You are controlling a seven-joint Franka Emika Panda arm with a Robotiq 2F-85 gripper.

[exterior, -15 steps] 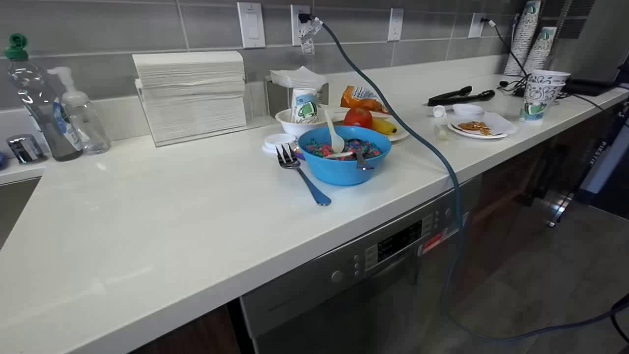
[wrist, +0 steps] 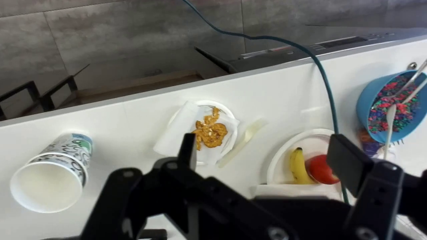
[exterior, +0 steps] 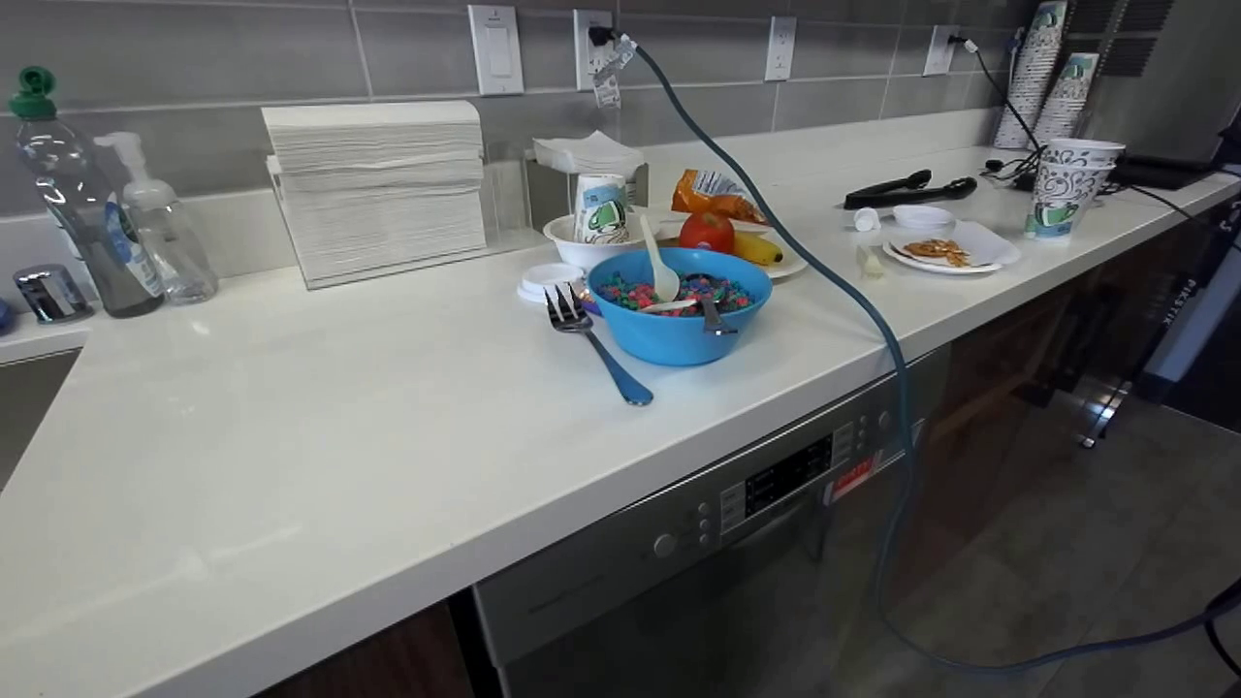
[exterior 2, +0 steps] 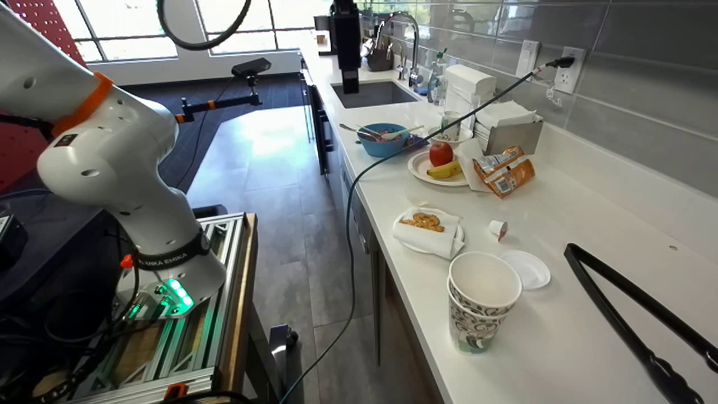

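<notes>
My gripper is open above the counter, its two black fingers wide apart with nothing between them. In the wrist view, a white plate with napkin and brown pretzel-like snacks (wrist: 210, 134) lies beyond the left finger. A pale plastic utensil (wrist: 243, 142) rests beside it. Near the right finger is another plate holding a banana (wrist: 298, 166) and a red apple (wrist: 321, 169), partly covered by the finger. The blue bowl (exterior: 678, 333) contains colourful bits and several utensils. A fork (exterior: 608, 359) lies to its left on the counter.
A dark teal cable (exterior: 833, 277) droops from the wall outlet across the counter and over its front edge. Stacked paper cups (exterior 2: 481, 303), black tongs (exterior 2: 629, 316) and an orange snack bag (exterior 2: 506, 174) occupy other spots. Left of the fork, the counter (exterior: 337, 430) is bare.
</notes>
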